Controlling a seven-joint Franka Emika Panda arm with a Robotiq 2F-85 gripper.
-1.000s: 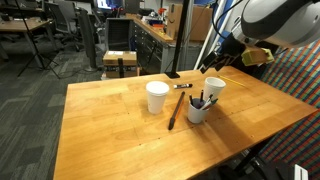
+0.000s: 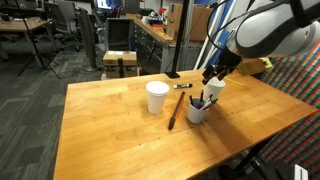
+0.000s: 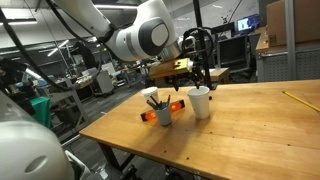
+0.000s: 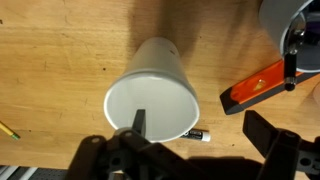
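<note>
My gripper is open above a white cup, its fingers spread apart. In the wrist view the left finger overlaps the cup's mouth, and the other finger lies to the right beyond its rim. Exterior view 1 has this cup just below the gripper. Close by stands a cup of pens; the wrist view cuts off part of this pen cup. A second white cup stands apart, farther left. Whether a fingertip is inside the cup's mouth cannot be told.
An orange and black tool lies between the pen cup and the separate white cup. Behind it is a small dark marker. A yellow pencil rests on the wooden table, whose left half is clear.
The arm and gripper have come down and slightly left, closer to the white cup beside the pen cup. The cups, tool and marker have stayed in place.
</note>
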